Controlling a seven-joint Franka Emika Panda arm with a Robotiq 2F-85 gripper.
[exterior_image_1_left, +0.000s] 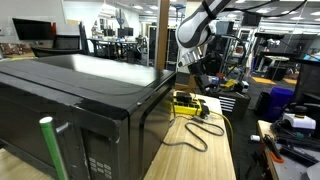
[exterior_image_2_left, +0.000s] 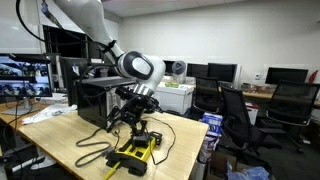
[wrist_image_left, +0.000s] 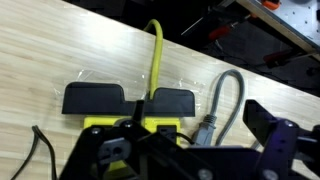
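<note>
Wide open, my gripper hangs above a yellow and black device, its two black fingers apart at the bottom of the wrist view. Part of that device is hidden behind the left finger. From its black edge a yellow cable runs up and curls over. A grey cable with a grey plug lies between the fingers in that view, apparently below them on the table. In exterior view 2 the device rests on the wooden table beneath the gripper.
A large black box stands along one side of the table. Loose dark cables lie beside the device.
</note>
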